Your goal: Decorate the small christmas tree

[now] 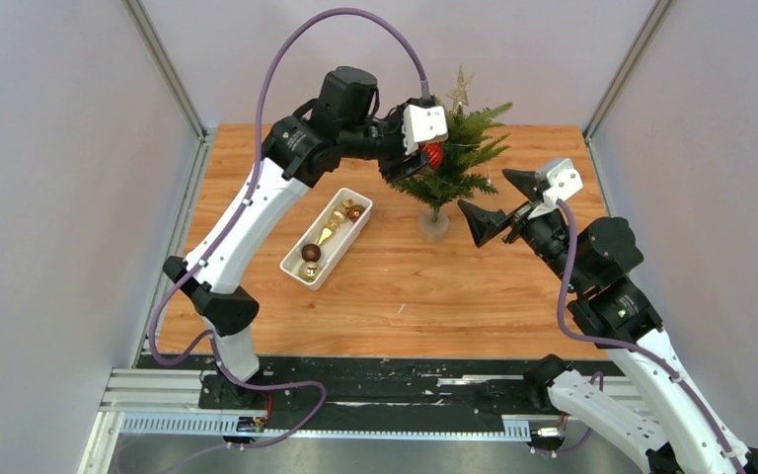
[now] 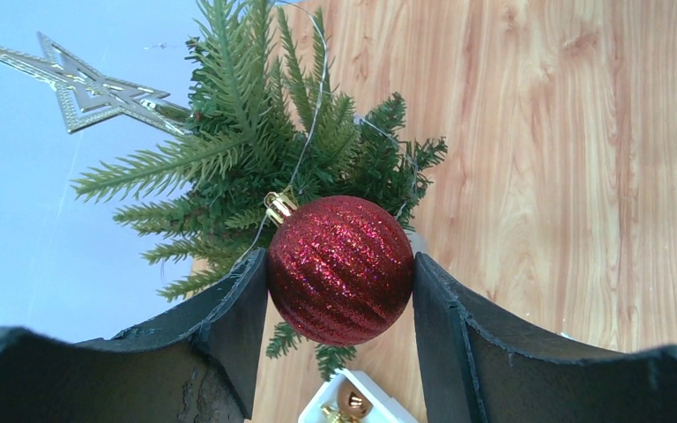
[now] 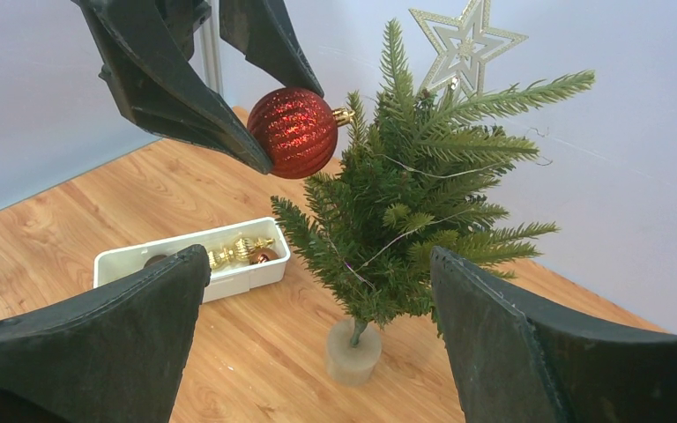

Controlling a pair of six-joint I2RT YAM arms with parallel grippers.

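A glittery red ball [image 2: 342, 269] with a gold cap is pinched between the fingertips of my left gripper. In the right wrist view the red ball [image 3: 294, 132] hangs at the upper left side of the small green tree [image 3: 410, 211], its gold cap pointing at the branches. Whether the cap touches a branch or the thin wire on the tree, I cannot tell. A gold star [image 3: 467, 42] tops the tree, which stands in a round pale base [image 3: 353, 354]. My right gripper [image 1: 485, 219] is open and empty, to the right of the tree's base.
A white tray [image 1: 294, 267] with gold and brown ornaments lies left of the tree. The table's front middle is bare wood [image 1: 434, 306]. A back wall [image 1: 533, 59] rises behind the tree.
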